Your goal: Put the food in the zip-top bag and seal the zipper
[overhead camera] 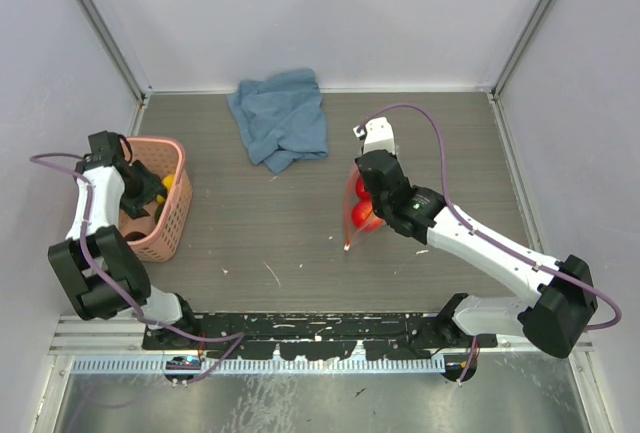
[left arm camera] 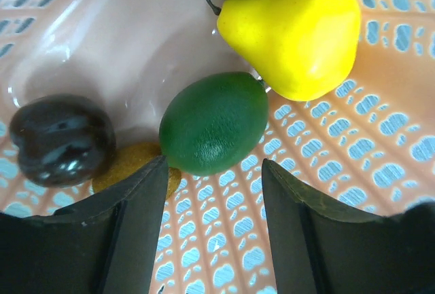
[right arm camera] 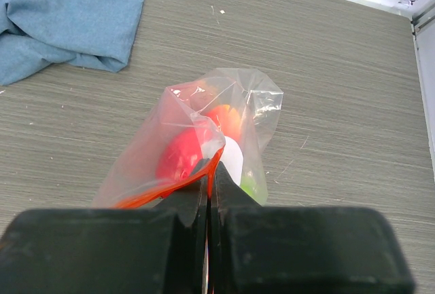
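In the top view my left gripper (overhead camera: pixel 140 193) is inside the pink basket (overhead camera: pixel 170 233). In the left wrist view its fingertips stand apart at the lower edge of a green oval food (left arm camera: pixel 211 121); whether they grip it is unclear. A yellow pear (left arm camera: pixel 292 36), a dark pepper (left arm camera: pixel 61 138) and a brownish food (left arm camera: pixel 122 165) lie around it. My right gripper is shut on the orange-rimmed edge of the clear zip bag (right arm camera: pixel 136 172), which holds red food (right arm camera: pixel 177 155) and other pieces.
A blue cloth (overhead camera: pixel 280 118) lies at the back, left of centre. The middle of the table (overhead camera: pixel 260 223) is clear between basket and bag.
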